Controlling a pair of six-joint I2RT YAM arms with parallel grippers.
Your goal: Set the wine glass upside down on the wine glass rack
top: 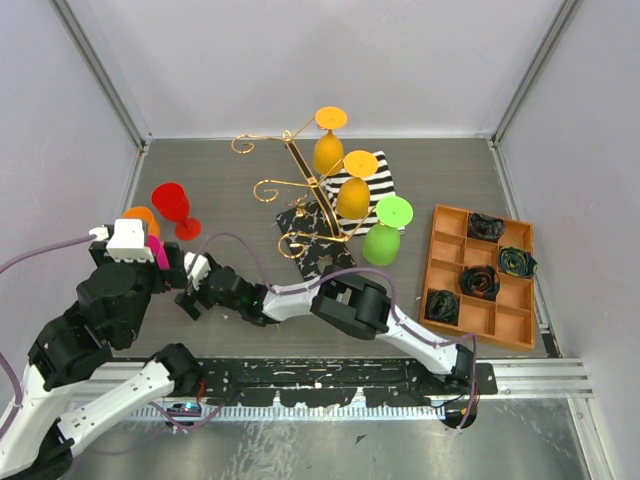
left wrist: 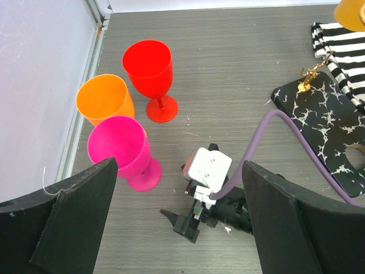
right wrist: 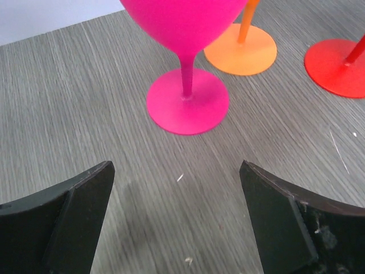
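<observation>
A magenta wine glass (left wrist: 122, 144) stands upright at the left of the table, with an orange glass (left wrist: 105, 98) behind it and a red glass (left wrist: 149, 69) farther back. My left gripper hovers above them, open and empty. My right gripper is open too, low over the table; the magenta glass's foot (right wrist: 188, 103) lies just beyond its fingers, not between them. The gold rack (top: 315, 180) rises at mid table on a black marbled base (top: 325, 262). Two yellow glasses (top: 353, 197) and a green glass (top: 382, 243) hang upside down along its right side.
A striped cloth (top: 380, 183) lies under the rack's right side. At the right stands a wooden divided tray (top: 512, 322) holding several dark coils. The left arms of the rack are empty, and the table is bare between the red glass and the rack.
</observation>
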